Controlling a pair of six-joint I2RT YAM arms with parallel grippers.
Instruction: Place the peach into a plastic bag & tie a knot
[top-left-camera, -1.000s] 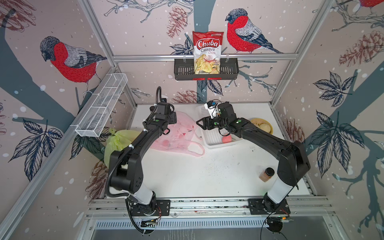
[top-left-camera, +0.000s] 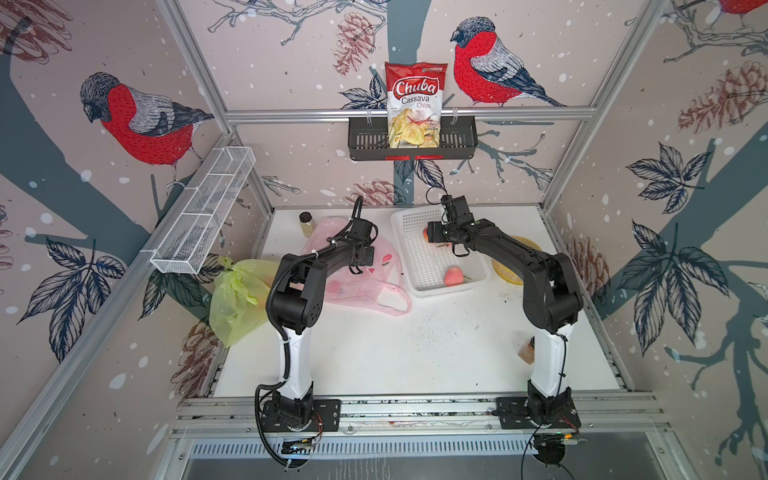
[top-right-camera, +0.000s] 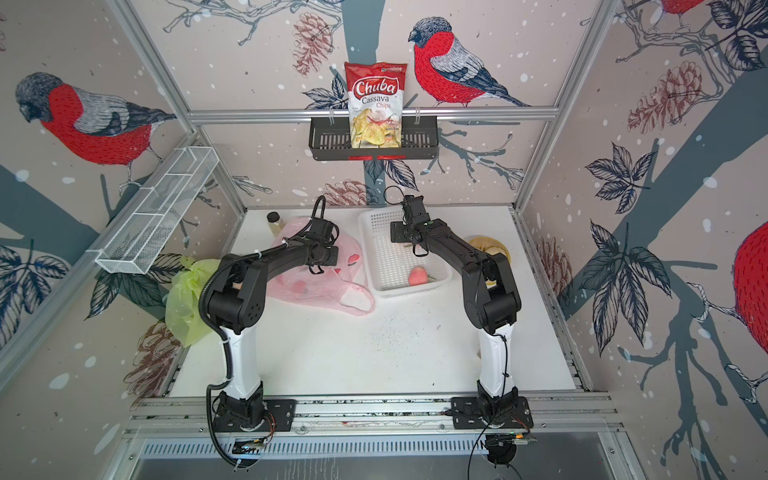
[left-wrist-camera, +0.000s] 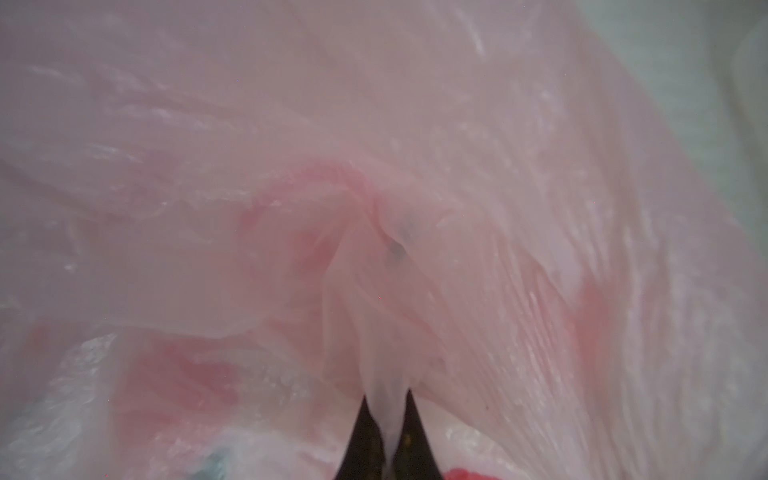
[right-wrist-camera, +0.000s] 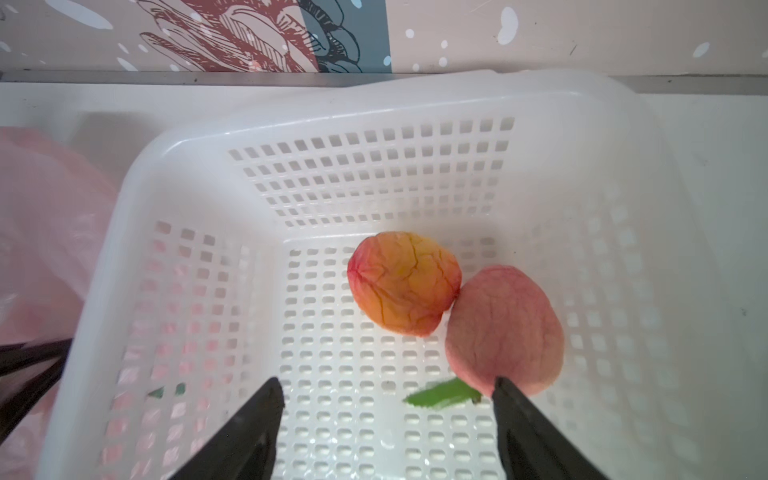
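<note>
A pink plastic bag (top-left-camera: 344, 289) lies flat left of the white basket (top-right-camera: 384, 284). My left gripper is down on it, shut on a thin fold of pink film that runs up between its fingers. My right gripper hangs over the basket, fingers apart with nothing between them. Below it, in the right wrist view, lie an orange-yellow peach (right-wrist-camera: 404, 280) and a pink peach (right-wrist-camera: 504, 332) with a green leaf. A further pink fruit (top-left-camera: 454, 276) lies at the basket's near end, seen in the top views.
A crumpled green bag (top-left-camera: 240, 312) lies at the left. A yellow plate (top-left-camera: 512, 272) is right of the basket, a small jar (top-left-camera: 306, 224) at the back left, another (top-left-camera: 526, 352) at the front right. The table's front middle is clear.
The left arm has moved right and down onto the pink bag. My right gripper has swung over the basket's back part, and its arm has straightened.
</note>
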